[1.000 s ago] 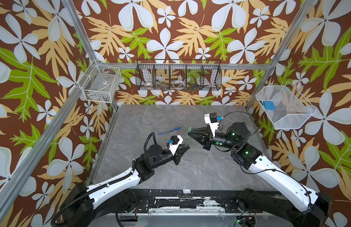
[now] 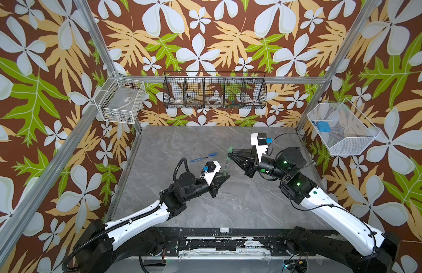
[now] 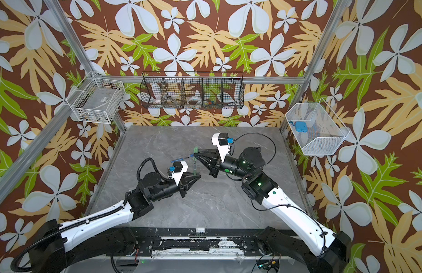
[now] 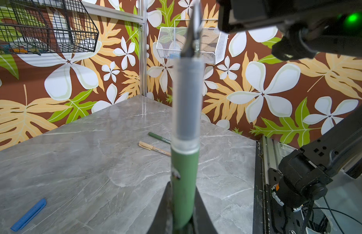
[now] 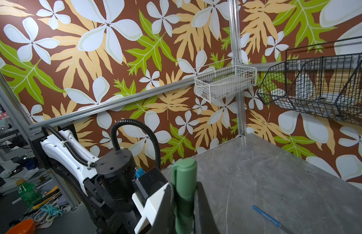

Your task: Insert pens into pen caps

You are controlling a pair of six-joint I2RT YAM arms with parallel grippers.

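Note:
My left gripper (image 2: 218, 181) is shut on an uncapped green pen (image 4: 184, 171), held upright with translucent grip and tip on top. Just above it, my right gripper (image 2: 231, 154) is shut on a green pen cap (image 5: 184, 175), also upright. In the top views cap and pen are nearly in line; whether the tip is inside the cap cannot be told. A blue pen (image 2: 202, 157) lies on the table, with a separate blue piece visible in the left wrist view (image 4: 28, 214). A green pen (image 4: 159, 136) and a beige pen (image 4: 153, 148) also lie there.
The grey table (image 2: 156, 145) is mostly clear. Wire baskets hang above it: a white one (image 2: 121, 100) left, a black compartmented one (image 2: 214, 91) at the back, a white mesh one (image 2: 342, 132) right.
My right gripper has risen slightly and shifted a little right with the cap. My left gripper has barely moved.

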